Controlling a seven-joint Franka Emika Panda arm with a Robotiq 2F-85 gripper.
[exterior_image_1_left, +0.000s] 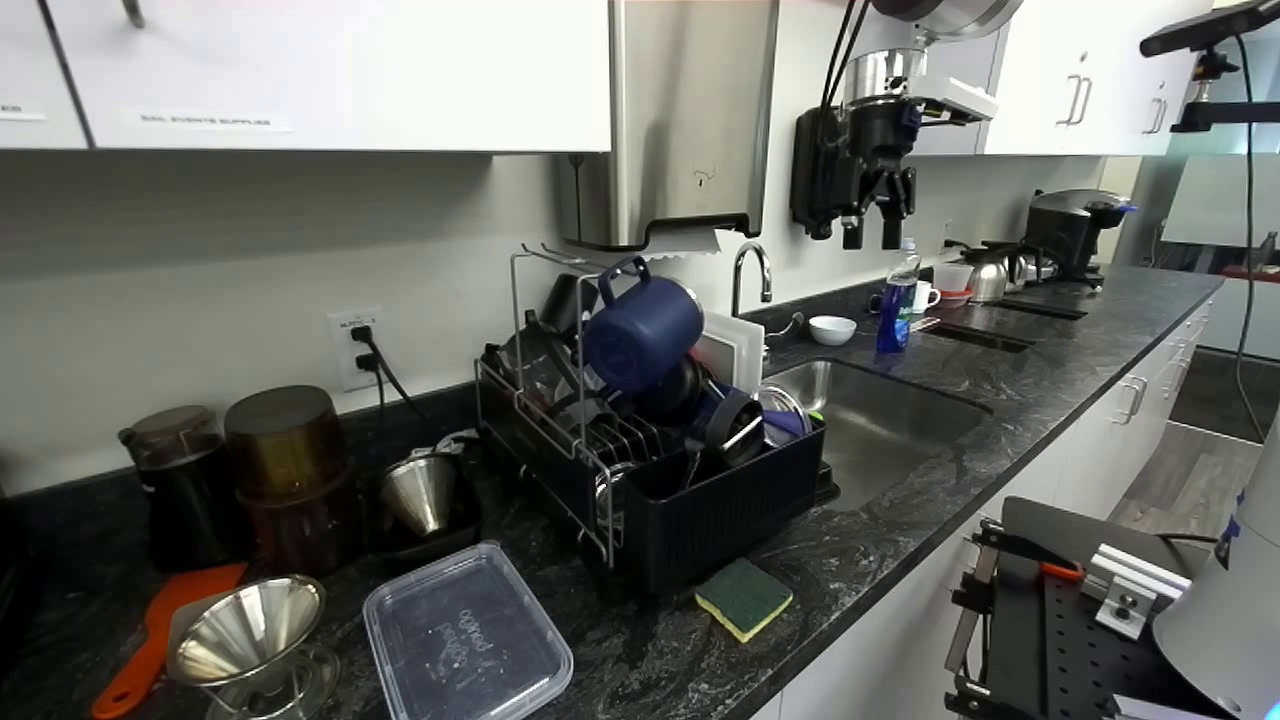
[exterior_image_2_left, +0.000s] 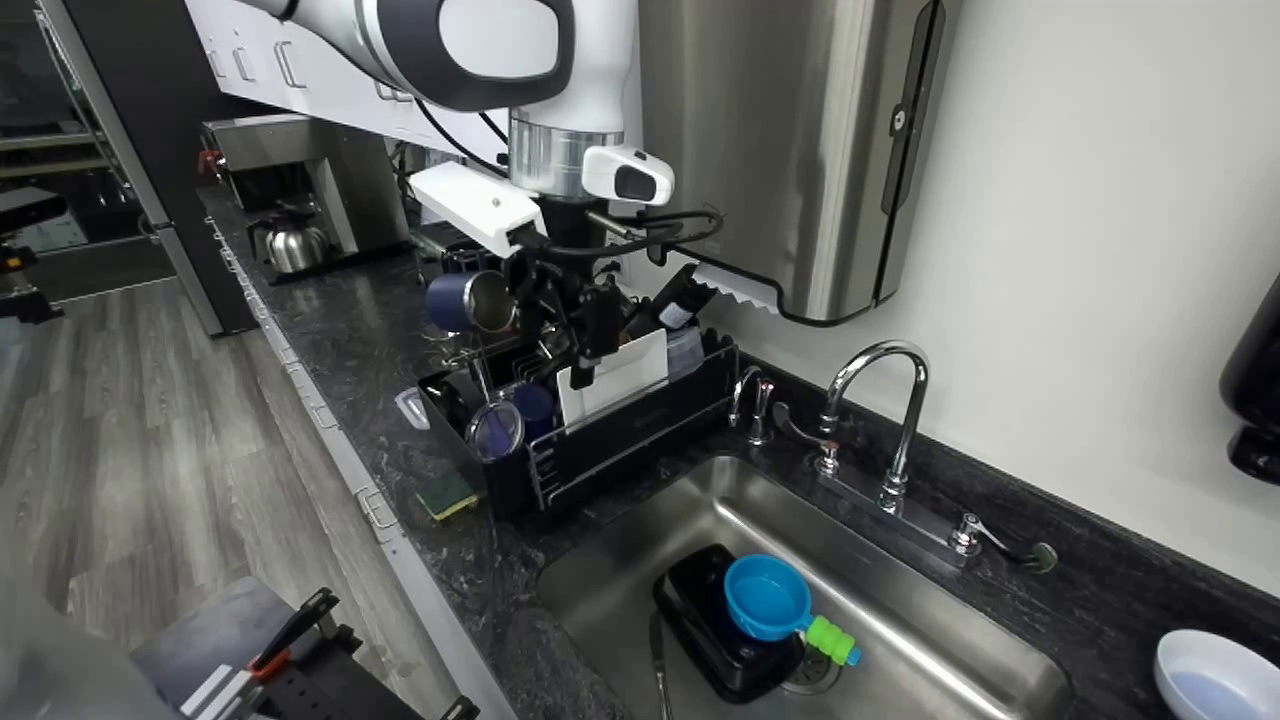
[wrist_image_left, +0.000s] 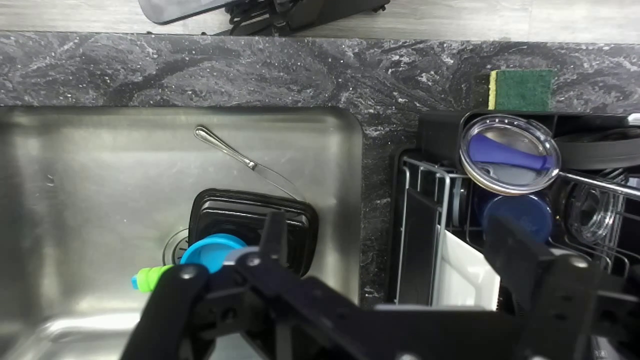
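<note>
High above the counter, clear of everything, hangs my gripper (exterior_image_1_left: 872, 234), pointing down. In the wrist view its dark fingers (wrist_image_left: 275, 237) stand wide apart, the left one over the sink and the right one over the dish rack, with nothing held between them. A black tray (exterior_image_2_left: 732, 658) lies in the sink (exterior_image_2_left: 960, 624), with a blue strainer (exterior_image_2_left: 768, 596) with a green handle on it and a knife (wrist_image_left: 225, 145) beside it. The black dish rack (exterior_image_1_left: 734, 522) holds a tilted blue mug (exterior_image_1_left: 644, 335), a white board (exterior_image_2_left: 624, 378), lids and other dishes.
A green and yellow sponge (exterior_image_1_left: 744, 599) lies in front of the rack. Beside the sink stand the faucet (exterior_image_2_left: 906, 414), a white bowl (exterior_image_1_left: 831, 330) and a blue soap bottle (exterior_image_1_left: 895, 306). Left of the rack are a clear lidded container (exterior_image_1_left: 468, 642) and a metal funnel (exterior_image_1_left: 246, 630).
</note>
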